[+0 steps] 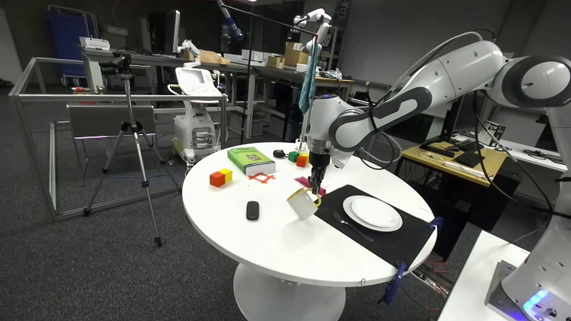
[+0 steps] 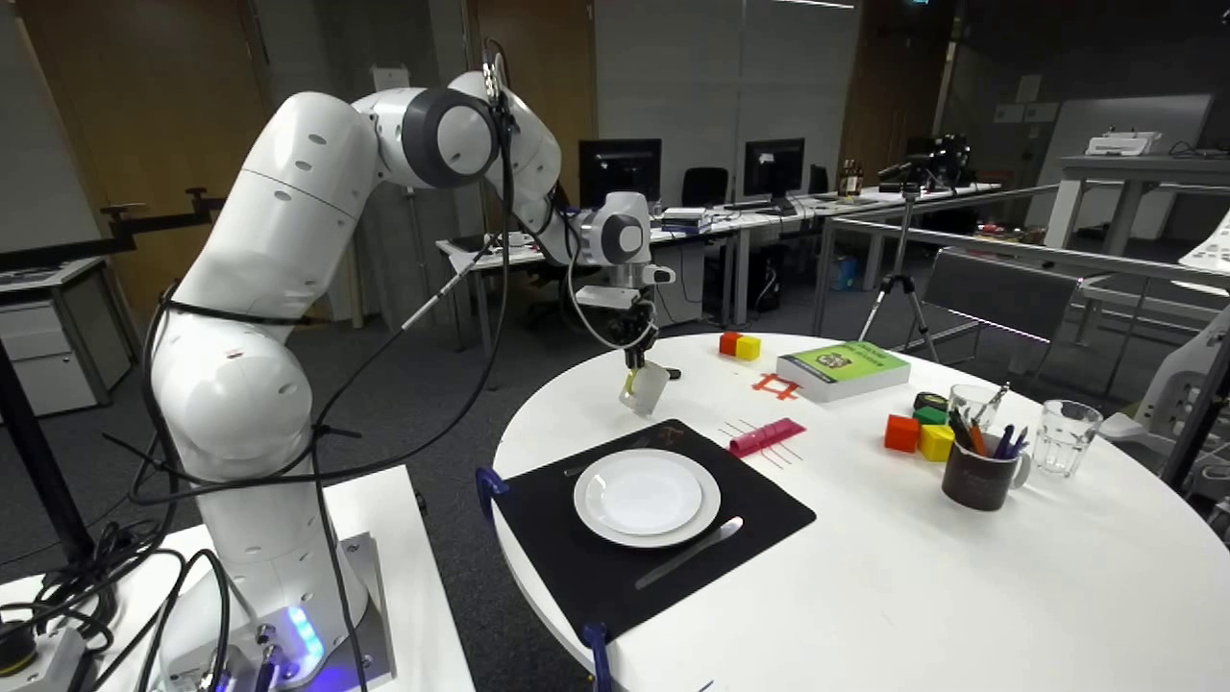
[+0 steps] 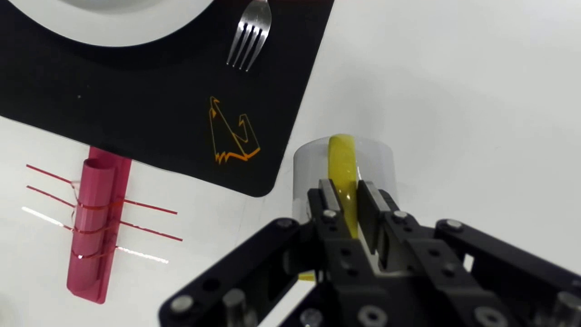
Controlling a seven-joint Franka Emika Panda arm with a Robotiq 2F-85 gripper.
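A white mug with a yellow inside and yellow handle hangs tilted just above the white table. In the wrist view the yellow handle runs between the two fingers of my gripper, which is shut on it; the mug's white body shows behind. Exterior view 2 has the mug leaning beyond the placemat's far edge, under my gripper. The mug's opening is mostly hidden from the wrist view.
Beside the mug lies a black placemat bearing a white plate, a fork and a knife. A pink bundle, a dark phone-like object, colored blocks and a green book are nearby.
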